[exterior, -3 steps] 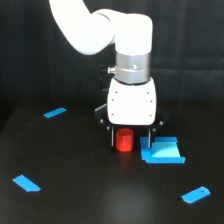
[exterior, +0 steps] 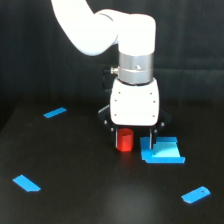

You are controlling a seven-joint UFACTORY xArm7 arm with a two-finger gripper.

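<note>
A small red object (exterior: 124,140), apparently a cup or block, rests on the dark table below the white hand. My gripper (exterior: 133,138) points straight down over it, its dark fingers spread wide apart, so it looks open. The red object shows nearer the left finger, with a gap towards the right one. Whether either finger touches it, I cannot tell. The blue square (exterior: 162,151) on the table lies just right of the red object, and the right finger overlaps its left edge in this view.
Blue tape strips lie flat at the left back (exterior: 55,112), the left front (exterior: 26,184) and the right front (exterior: 196,195). A dark curtain (exterior: 200,60) hangs behind. Around the red object and the square, the table is otherwise clear.
The hand has shifted very slightly to the right. The red object and the blue square appear in the same places.
</note>
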